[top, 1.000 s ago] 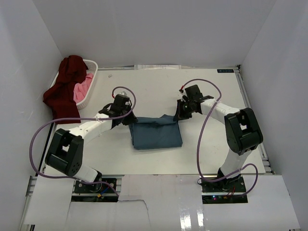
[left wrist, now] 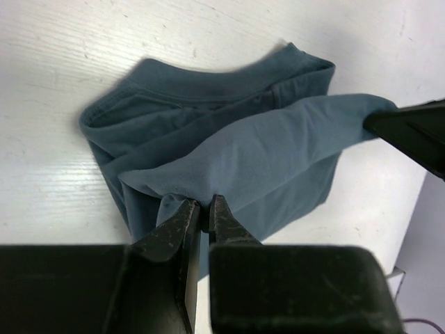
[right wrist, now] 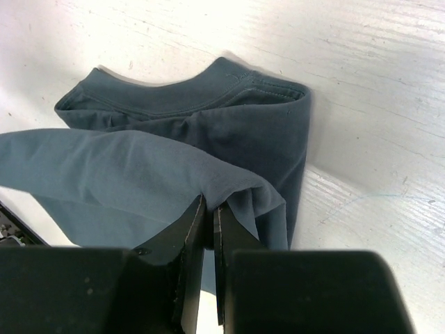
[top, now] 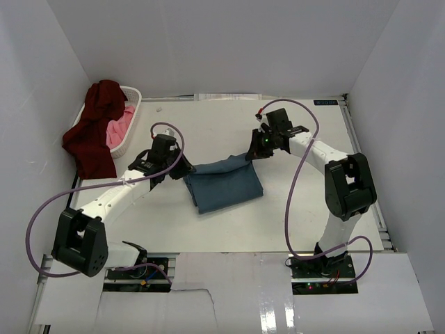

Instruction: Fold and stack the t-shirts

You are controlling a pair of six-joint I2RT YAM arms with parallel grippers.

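Note:
A blue-grey t-shirt [top: 224,189] lies folded into a rough rectangle mid-table, turned slightly so its right side sits farther back. My left gripper is shut on cloth near its far left corner, and my right gripper is shut on cloth near the far right corner. Between them a band of the shirt is drawn taut, raised above the layers below. In the right wrist view the curved neckline [right wrist: 174,94] shows beyond this band. At the right of the left wrist view, the other gripper's dark fingers [left wrist: 410,132] pinch the band's far end.
A white basket [top: 132,124] stands at the back left, with a dark red garment [top: 96,136] draped over its side and a pink cloth [top: 119,127] inside. Bare table [top: 208,233] lies in front of the shirt and around it.
Both grippers have moved, the left one slightly left and the right one farther back, still holding the cloth. The shirt has turned, its right side shifting away from the robot.

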